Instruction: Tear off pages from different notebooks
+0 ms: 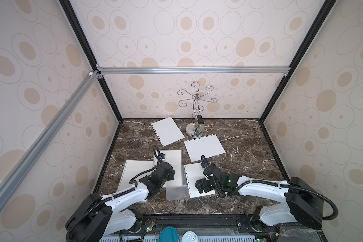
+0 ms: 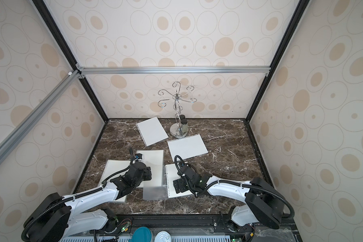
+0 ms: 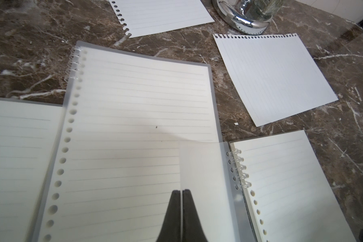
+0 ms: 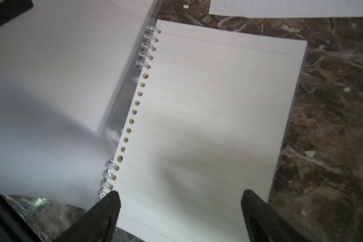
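Note:
The right notebook point(image 4: 213, 109), ring-bound with lined pages, lies open, its translucent cover point(image 4: 32, 161) folded out to the left. Over its page hovers my right gripper, fingers wide apart and nothing between them. A second, larger notebook point(image 3: 137, 117) lies open left of it, partly under that cover. My left gripper is shut above the place where cover and larger notebook overlap; nothing shows between its fingers. Farther back rest two loose torn-off sheets, one sheet point(image 1: 168, 131) at the left and another sheet point(image 1: 204, 147) beside it, with ragged hole edges.
A chrome stand point(image 1: 195, 129) with a jar point(image 1: 200, 125) rises behind the sheets. Small paper bits point(image 4: 310, 153) lie on the dark marble table point(image 1: 246, 141). Its right side is clear.

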